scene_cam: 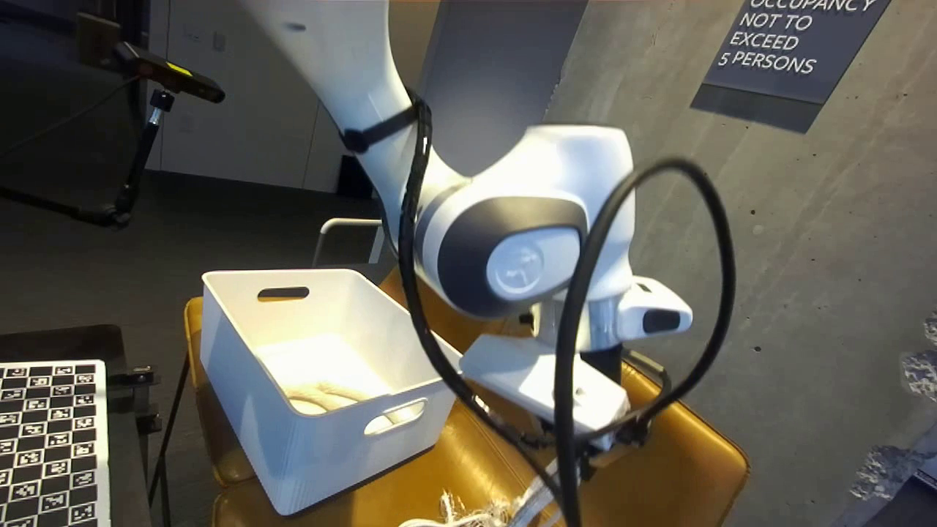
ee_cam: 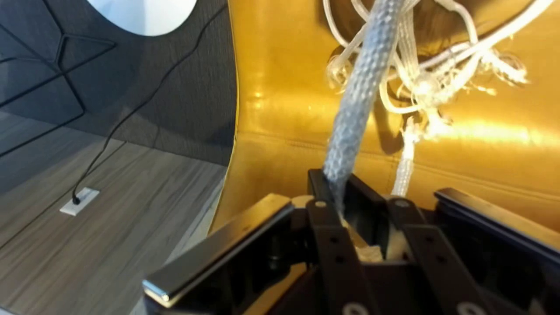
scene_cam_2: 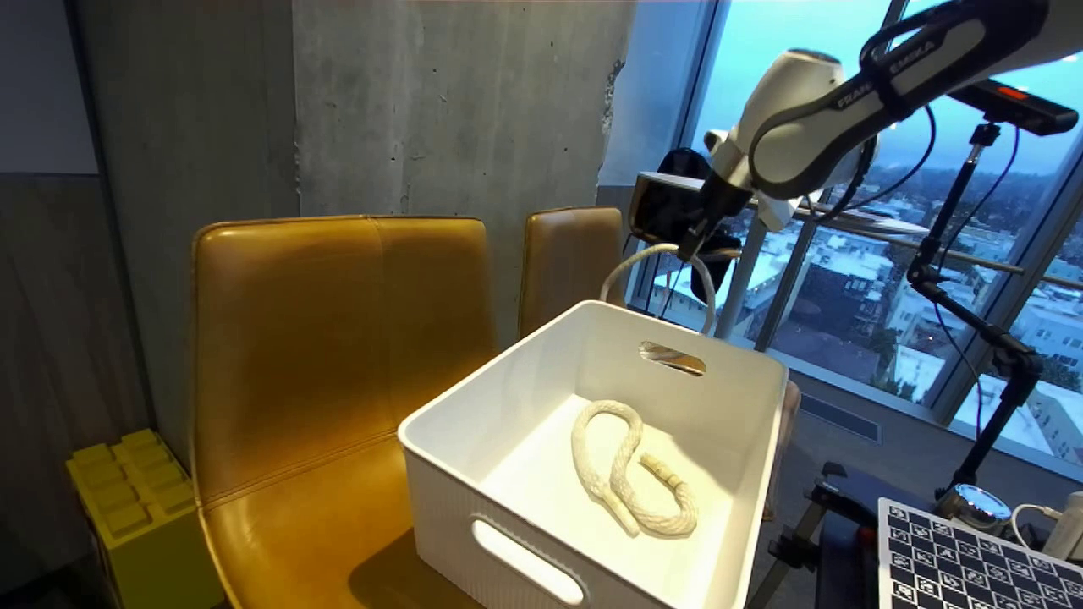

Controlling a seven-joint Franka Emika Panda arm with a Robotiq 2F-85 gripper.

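My gripper is shut on a light braided rope (ee_cam: 362, 94), which runs away from the fingertips in the wrist view. More pale rope, with knots and frayed ends (ee_cam: 425, 86), appears over the tan chair there; how the strands connect is unclear. In exterior view 2 my gripper (scene_cam_2: 692, 244) is above and beyond the white bin's far wall, the held rope (scene_cam_2: 650, 254) arching from it and dropping behind that wall. Another cream rope (scene_cam_2: 660, 523) lies curled inside the white bin (scene_cam_2: 487, 355). The arm's cable partly hides the gripper in exterior view 1.
The bin sits on tan leather chairs (scene_cam: 703, 457), close to a concrete wall (scene_cam: 790, 263). A checkered marker board (scene_cam: 53, 439) and a camera stand (scene_cam_2: 964, 193) flank the bin on its other side. A yellow block (scene_cam_2: 142, 518) stands on the floor.
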